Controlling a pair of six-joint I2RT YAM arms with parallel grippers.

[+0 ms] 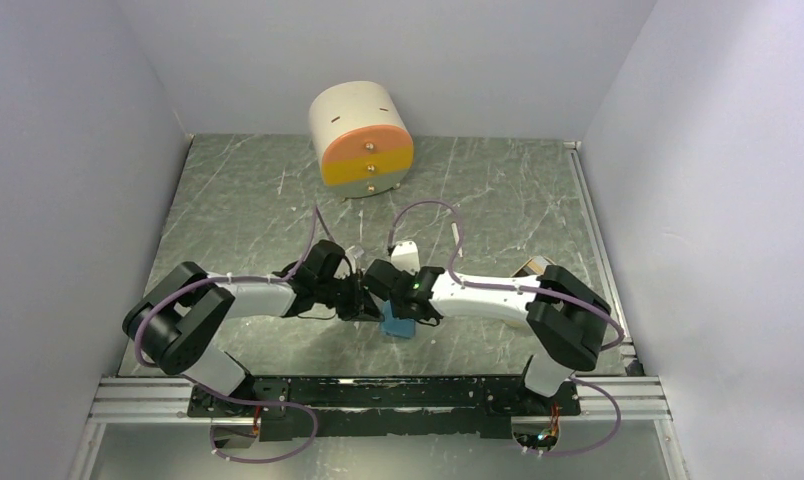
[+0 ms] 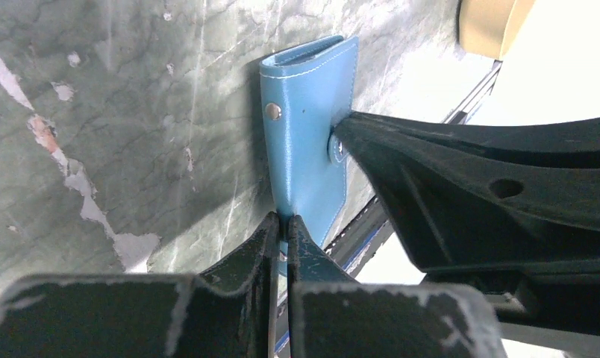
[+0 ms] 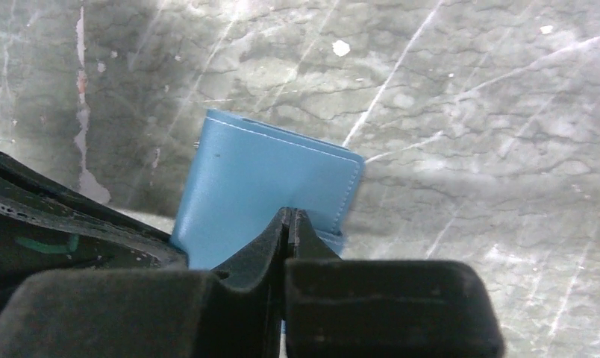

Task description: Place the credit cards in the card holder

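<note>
The blue card holder (image 1: 400, 330) is at the front middle of the table, partly covered by both arms in the top view. In the left wrist view the folded holder (image 2: 304, 149) stands on its side, its spine and metal studs showing. My left gripper is shut on its spine edge. My right gripper is shut at the holder's broad face; its fingertips (image 2: 357, 134) touch the round snap tab, and nothing shows clearly between them. No credit card can be made out inside the holder.
A drawer cabinet (image 1: 363, 140) with an orange, yellow and green front stands at the back. A tan box (image 1: 534, 267) sits at the right, partly hidden by the right arm. The table between the cabinet and the arms is mostly clear.
</note>
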